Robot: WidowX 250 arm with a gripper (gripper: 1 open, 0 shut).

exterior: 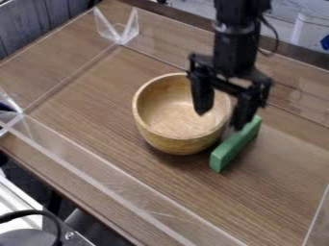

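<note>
My black gripper [221, 104] is open and hangs low over the right part of a round wooden bowl [160, 119] and the green block beside it, its fingers blurred by motion. The green block [233, 148] lies on the wooden table [90, 163] just right of the bowl, its upper end partly behind my gripper. I cannot tell whether either finger touches the bowl or the block.
Clear plastic pieces stand at the table's upper left [117, 29] and left edge. The table is bare left of the bowl and in front of it. A white object with a black cable is at the lower left corner.
</note>
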